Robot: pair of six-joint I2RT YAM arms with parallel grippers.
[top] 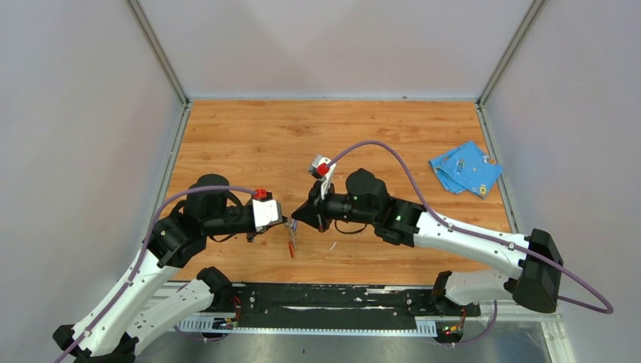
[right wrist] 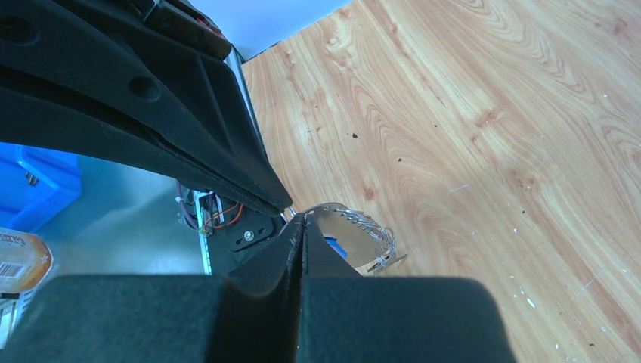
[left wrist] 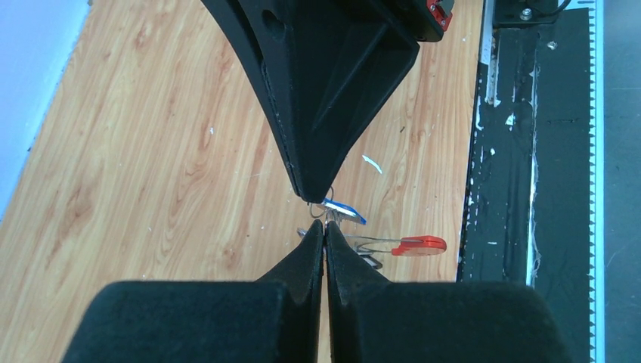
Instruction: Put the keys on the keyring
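Observation:
A bunch of metal keys hangs between the two fingertips, including a red-headed key [left wrist: 423, 246] and a blue-edged key [left wrist: 345, 212]. Thin wire of the keyring [left wrist: 317, 215] shows where the tips nearly meet. My left gripper is shut at the bunch, with thin metal running up to its fingertips. Opposite it, my right gripper is shut, its tip right against the thin wire; whether it pinches the wire is hard to tell. Below the right tip in its wrist view is a rounded metal piece [right wrist: 359, 242] with a chain-like edge. The fingertips hide part of the ring.
A folded blue cloth [top: 466, 169] with small metal items on it lies at the right of the wooden table [top: 340, 128]. A white scrap [top: 332, 246] lies near the front. The back and middle of the table are clear.

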